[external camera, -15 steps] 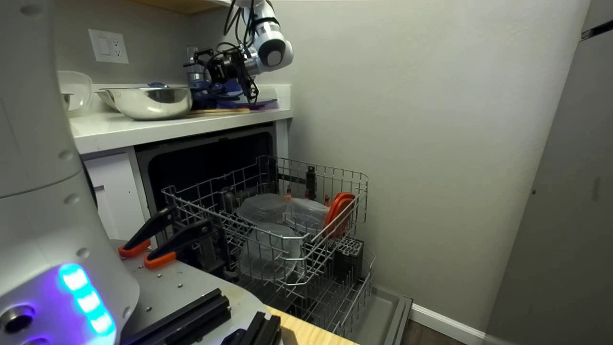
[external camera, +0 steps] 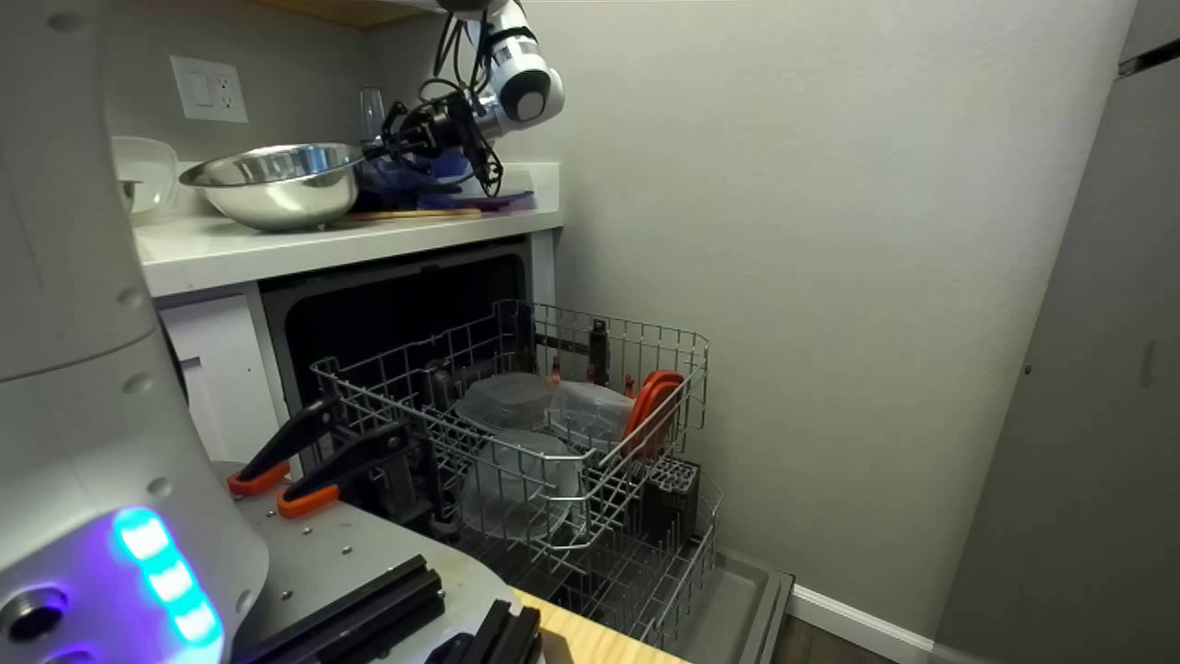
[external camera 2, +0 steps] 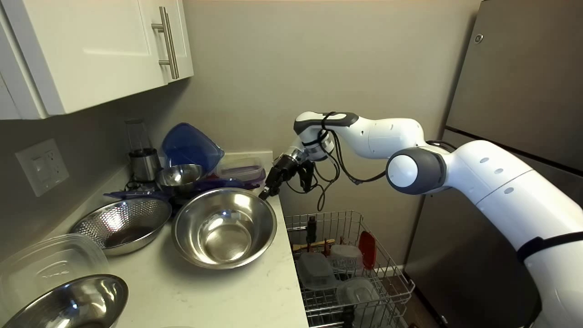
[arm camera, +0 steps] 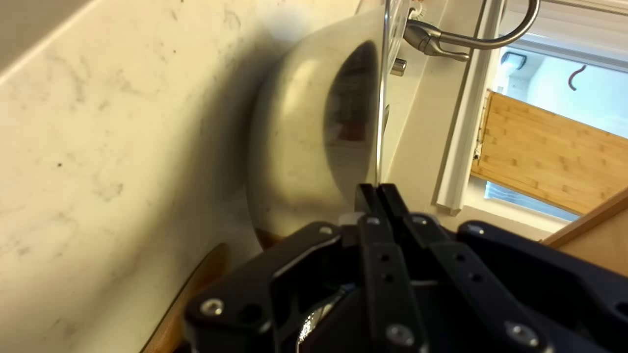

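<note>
A large shiny steel bowl (external camera 2: 225, 240) is tilted on the white counter, its rim raised on the side toward my arm. My gripper (external camera 2: 264, 195) meets that rim at the bowl's far right edge. In the wrist view the two black fingertips of the gripper are closed together on the thin rim of the bowl (arm camera: 306, 135). In exterior view 1 the bowl (external camera: 286, 188) slants, with its right edge at the gripper (external camera: 371, 150) higher than its left.
A steel colander (external camera 2: 123, 223), another metal bowl (external camera 2: 71, 306) and a clear plastic container (external camera 2: 49, 262) crowd the counter to the left. Blue lids (external camera 2: 191, 145) lean at the back. Below the counter, the open dishwasher rack (external camera: 619, 332) holds clear containers and red items.
The gripper has lowered and closed on the bowl's right rim. The bowl, level before, now tilts with that side lifted.
</note>
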